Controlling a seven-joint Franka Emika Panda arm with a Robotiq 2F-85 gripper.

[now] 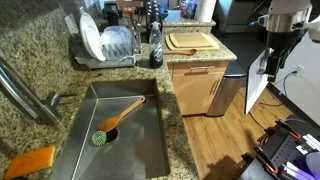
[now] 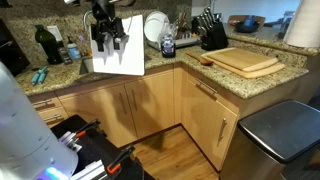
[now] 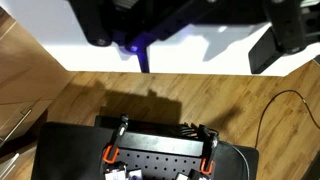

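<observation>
My gripper point(image 1: 271, 62) hangs on the right side in exterior view 1, out over the floor beyond the counter. A flat white panel point(image 1: 258, 88) sits at its fingers and drops below them. Exterior view 2 shows the gripper point(image 2: 108, 42) at upper left, with the same panel point(image 2: 128, 58) spread wide and tilted around it. In the wrist view the white panel point(image 3: 200, 58) fills much of the upper part. Dark blurred shapes stand at its left and right, and a purple-blue strip crosses it. How the fingers stand against the panel is unclear.
A sink point(image 1: 120, 125) holds a wooden-handled brush point(image 1: 122, 115). Around it are an orange sponge point(image 1: 30, 161), a dish rack point(image 1: 110, 45) and a bottle point(image 1: 156, 48). Wooden boards point(image 2: 245, 62) lie on the counter, above a grey bin point(image 2: 275, 130). Below the panel is open wooden floor point(image 3: 200, 100).
</observation>
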